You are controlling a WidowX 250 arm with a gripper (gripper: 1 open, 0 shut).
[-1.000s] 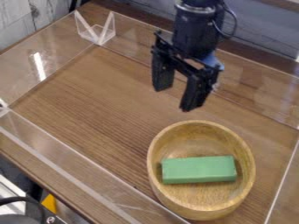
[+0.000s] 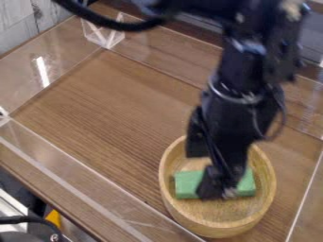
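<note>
My black gripper [image 2: 220, 156] is low over a wooden bowl [image 2: 217, 218] at the lower right, its fingers open and reaching down into it around a green block [image 2: 194, 183]. The gripper's body covers part of the block and the bowl's far side. Whether the fingers touch the block I cannot tell.
The wooden table [image 2: 89, 113] is clear to the left of the bowl. A clear plastic object [image 2: 105, 30] stands at the far back left. A clear edge runs along the left, with dark and yellow items at the lower left corner.
My gripper has moved down and toward the viewer, from over the back of the table into the bowl at the green block.
</note>
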